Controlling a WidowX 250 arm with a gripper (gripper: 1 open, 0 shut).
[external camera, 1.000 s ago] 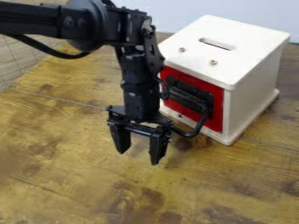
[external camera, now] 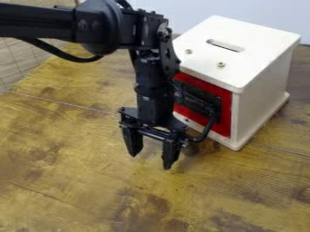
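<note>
My black gripper (external camera: 152,150) points down over the wooden table, open, with nothing between its two fingers. It hangs in front of and left of a white box (external camera: 252,72) with a slot and two round studs on its sloped top. The box's front has a red panel (external camera: 222,95) with a black part on it, partly hidden behind my arm and a cable.
The wooden table (external camera: 72,172) is clear at the left and in the foreground. A pale wall stands behind the box, and a tiled floor shows beyond the table's edge at the upper left.
My gripper has shifted slightly to the right. The box has not moved.
</note>
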